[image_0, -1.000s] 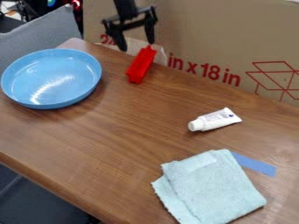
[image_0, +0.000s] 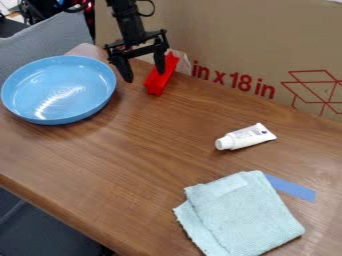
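My black gripper (image_0: 142, 64) hangs at the back of the wooden table, top centre-left, its fingers open and pointing down just left of a red object (image_0: 159, 83) lying near the cardboard. A blue plate (image_0: 59, 88) sits at the left, just in front of the gripper. A white tube (image_0: 245, 138) lies at the right, and a folded pale cloth (image_0: 241, 214) is at the front right.
A cardboard panel (image_0: 254, 50) stands along the back edge. A blue strip (image_0: 291, 188) lies beside the cloth. The middle of the table (image_0: 147, 160) is clear. Grey fabric (image_0: 34, 45) lies beyond the left edge.
My gripper has come down and a little to the left, lower toward the red object and plate. The objects on the table have not visibly moved.
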